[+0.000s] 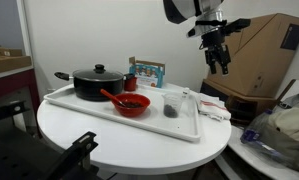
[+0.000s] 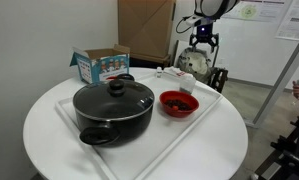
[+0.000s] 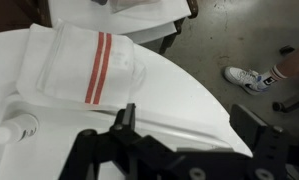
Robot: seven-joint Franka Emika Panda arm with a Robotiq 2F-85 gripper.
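My gripper (image 1: pixel 218 69) hangs in the air above the right end of the round white table, apart from everything on it. In the wrist view its two dark fingertips stand wide apart, with no object seen between them; the gripper looks open. A white towel with a red stripe (image 3: pixel 87 66) lies below it near the table edge. Beside the towel stands a small white bottle (image 3: pixel 15 128). On the white tray (image 1: pixel 189 133) are a black lidded pot (image 1: pixel 97 82), a red bowl (image 1: pixel 131 105) with a red-handled utensil, and a clear container (image 1: pixel 173 105) with dark contents.
Behind the tray stand a colourful box (image 1: pixel 146 74) and a red mug (image 1: pixel 130 82). A large cardboard box (image 1: pixel 257 60) is beyond the table on the right. The front strip of the table (image 1: pixel 109 145) is clear.
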